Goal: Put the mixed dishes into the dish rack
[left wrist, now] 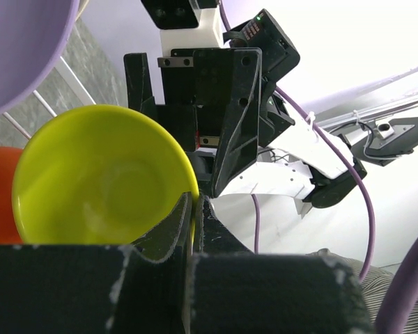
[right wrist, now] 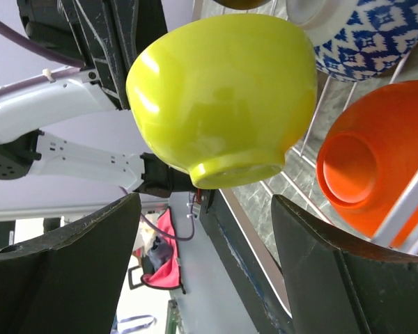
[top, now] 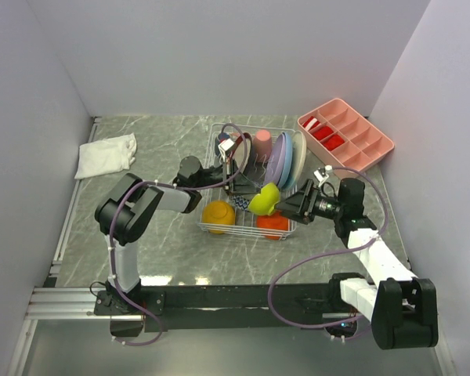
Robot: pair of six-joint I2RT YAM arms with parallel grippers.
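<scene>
My left gripper is shut on the rim of a yellow-green bowl, held tilted above the wire rack; its fingers grip the edge in the left wrist view. My right gripper stands open just right of the bowl, whose foot faces its fingertips in the right wrist view. An orange bowl lies in the rack below. A blue-patterned bowl, a yellow bowl and several plates are also in the rack.
A pink compartment tray with red items stands at the back right. A folded white cloth lies at the far left. Bare counter shows left and in front of the rack.
</scene>
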